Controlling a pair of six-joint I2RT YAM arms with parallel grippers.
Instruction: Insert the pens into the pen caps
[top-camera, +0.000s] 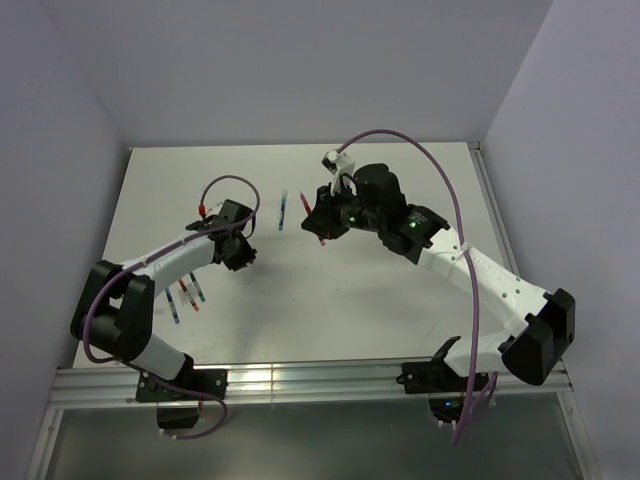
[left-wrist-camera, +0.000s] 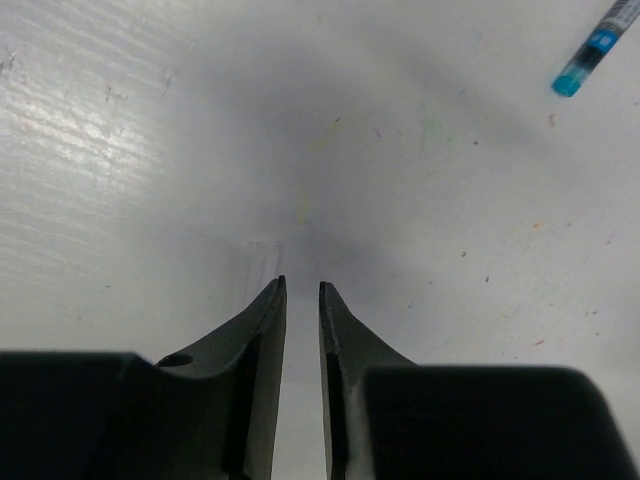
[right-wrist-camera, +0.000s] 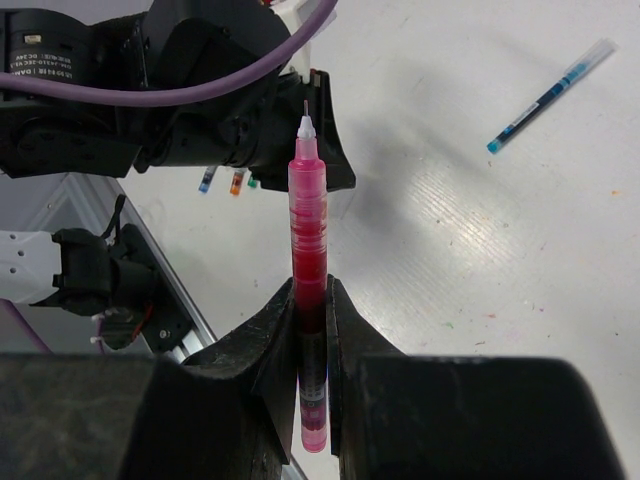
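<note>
My right gripper is shut on an upright-looking pink pen (right-wrist-camera: 308, 225) in the right wrist view, its bare tip pointing away from the gripper; from above it is held over the middle of the table. In the left wrist view my left gripper stands open a little, nothing between its fingertips, over a faint clear pen cap (left-wrist-camera: 260, 262) lying on the table. A blue pen (left-wrist-camera: 590, 55) with a clear end lies to the upper right there, and near the centre back in the top view.
Several pens (top-camera: 186, 294) lie at the table's left, below the left arm. The white table (top-camera: 300, 320) is clear at front centre and at the right. Its metal edge (top-camera: 310, 377) runs along the front.
</note>
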